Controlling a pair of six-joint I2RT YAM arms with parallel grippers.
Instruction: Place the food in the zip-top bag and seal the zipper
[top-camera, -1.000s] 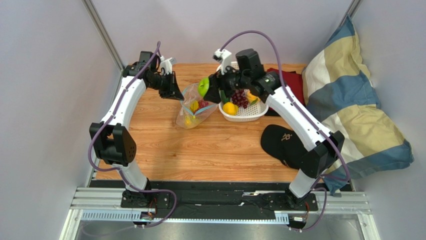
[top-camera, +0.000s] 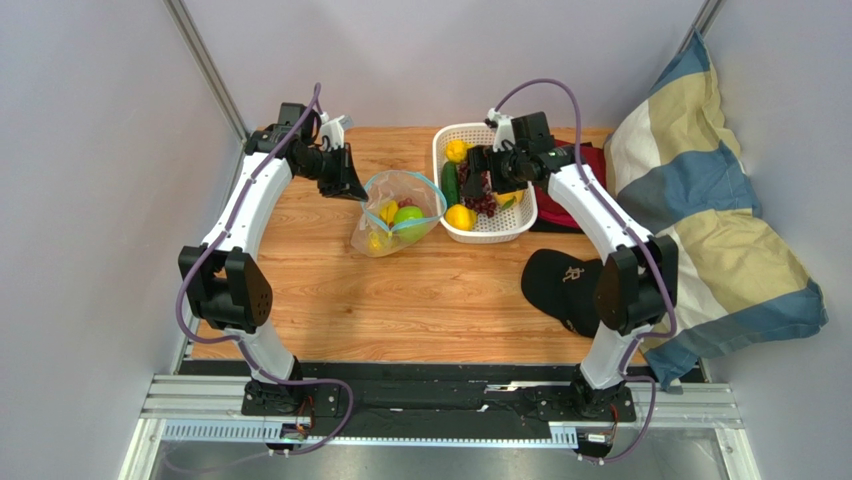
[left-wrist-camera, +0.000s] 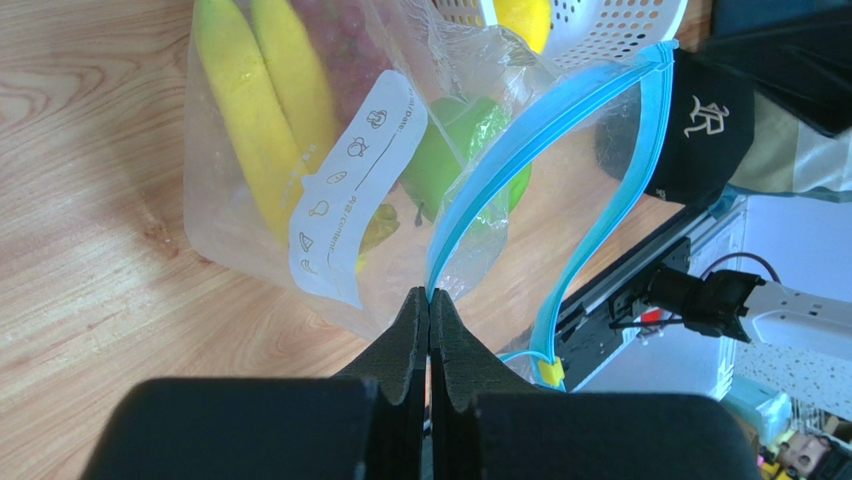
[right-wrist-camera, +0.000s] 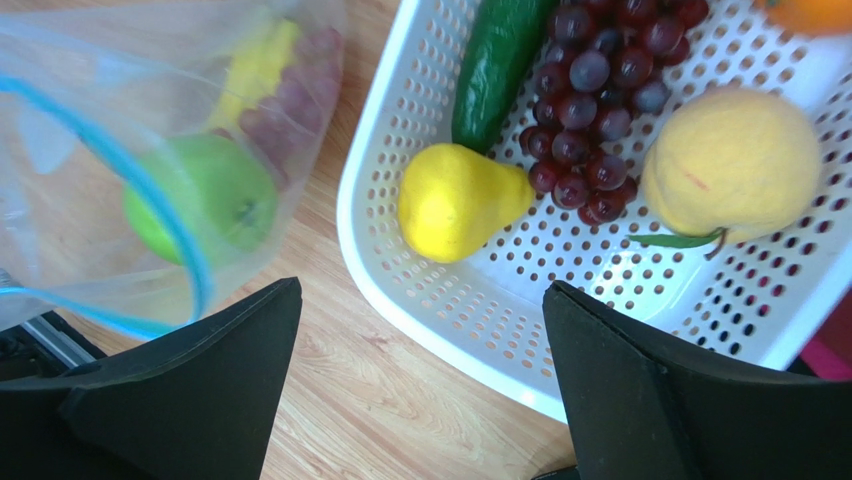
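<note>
The zip top bag (top-camera: 380, 240) stands open beside the basket, holding bananas (left-wrist-camera: 245, 120), grapes (left-wrist-camera: 340, 50) and a green apple (top-camera: 410, 218). My left gripper is shut at the bag's blue zipper edge, apparently pinching it. My right gripper stands open over the white basket (right-wrist-camera: 440, 350), nothing between its fingers. The basket holds a cucumber (right-wrist-camera: 490, 75), a yellow pear (right-wrist-camera: 450, 205), red grapes (right-wrist-camera: 590, 120), a peach (right-wrist-camera: 730, 165) and orange produce (right-wrist-camera: 800, 10). A yellow item (top-camera: 457, 150) sits at its back.
A black cap (top-camera: 550, 290) lies front right, red cloth (top-camera: 590, 170) to the right of the basket, and a striped pillow (top-camera: 700, 180) along the right wall. The table's front middle (top-camera: 400, 310) is clear.
The green apple has left my right gripper and now lies in the bag. My right gripper has moved right, from the bag to over the basket. The left arm has stayed still.
</note>
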